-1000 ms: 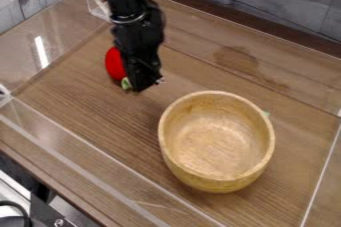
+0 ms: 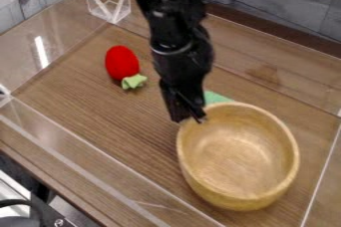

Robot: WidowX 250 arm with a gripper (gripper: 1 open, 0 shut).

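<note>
My black gripper is in the middle of the view, shut, low beside the upper left rim of a yellow-tan bowl. Part of a green object shows behind the gripper at the bowl's back edge; what it is I cannot tell. A red oval object lies to the left on the wooden table, with a small light green piece at its lower end.
A clear plastic-looking item is at the back left. The table is clear at the left front and back right. Raised edges border the left and back.
My gripper has moved right and down from the red object to the bowl's rim. The bowl sits further right and lower, and a green object now shows beside it.
</note>
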